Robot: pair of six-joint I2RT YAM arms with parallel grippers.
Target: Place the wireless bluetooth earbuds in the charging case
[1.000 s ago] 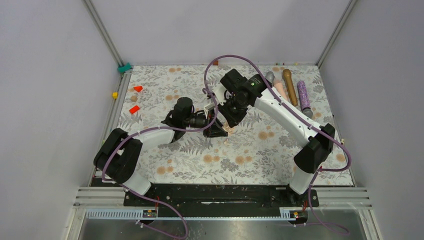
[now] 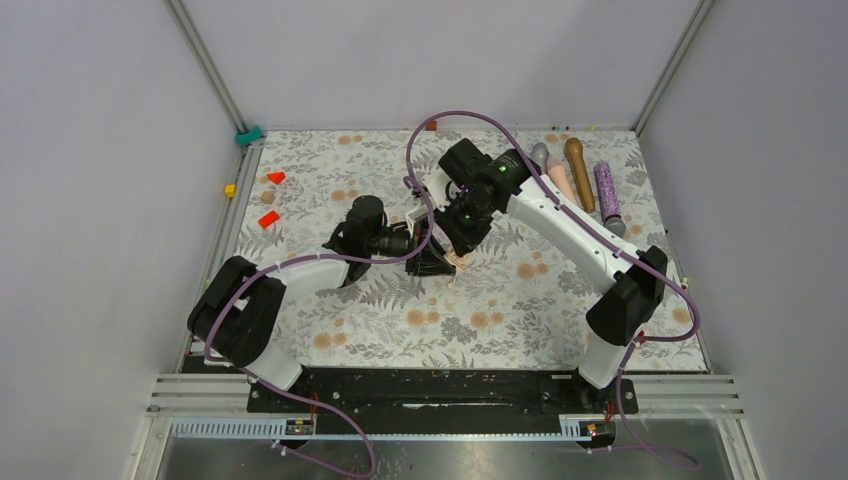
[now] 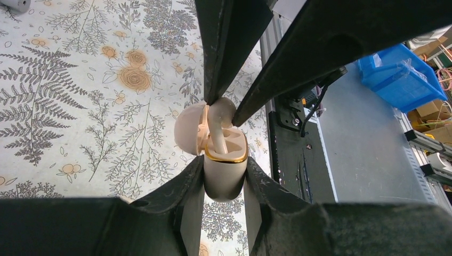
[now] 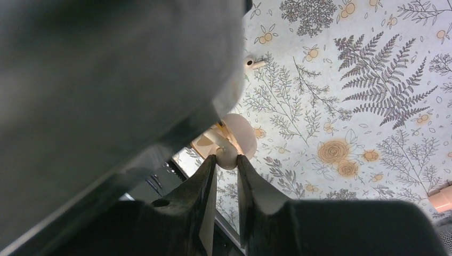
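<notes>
My left gripper is shut on the cream charging case (image 3: pixel 224 178), held upright with its gold rim and lid (image 3: pixel 186 128) open. A white earbud (image 3: pixel 222 112) sits over the case's compartment, its stem down inside. My right gripper is shut on that earbud's rounded head; its dark fingers come down from above in the left wrist view. In the right wrist view a second small earbud (image 4: pixel 250 63) lies on the mat beyond the case. In the top view both grippers meet near the middle, mostly hidden by their arms.
Several cylindrical tools, wooden (image 2: pixel 580 175), pink and purple (image 2: pixel 607 195), lie at the back right. Small red blocks (image 2: pixel 269 219) lie at the left. The front of the patterned mat (image 2: pixel 470 340) is clear.
Both arms are almost still; the right one has shifted very slightly since a second ago.
</notes>
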